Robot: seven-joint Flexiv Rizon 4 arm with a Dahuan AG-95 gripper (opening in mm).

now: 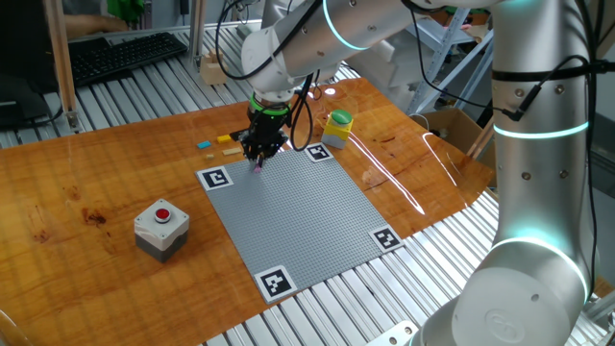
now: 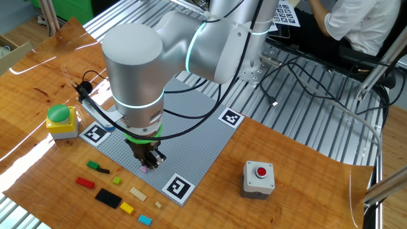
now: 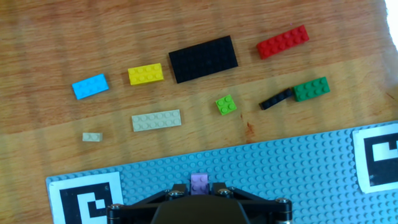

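Between my gripper's two fingertips in the wrist view sits a small purple brick (image 3: 199,183), with the gripper shut on it. The grey baseplate (image 1: 298,211) lies flat on the wooden table, appearing blue in the wrist view. In exterior view 2 the gripper (image 2: 147,164) points down over the plate's edge nearest the loose bricks, and the purple brick (image 2: 144,170) shows at its tip. Whether the brick touches the plate's studs cannot be told.
Beyond that edge lie loose bricks: blue (image 3: 90,86), yellow (image 3: 146,74), large black (image 3: 203,59), red (image 3: 283,42), dark green (image 3: 311,89), lime (image 3: 226,104), long beige (image 3: 156,121) and others. A red-button box (image 1: 161,230) and a green-button box (image 1: 337,129) flank the plate, whose middle is bare.
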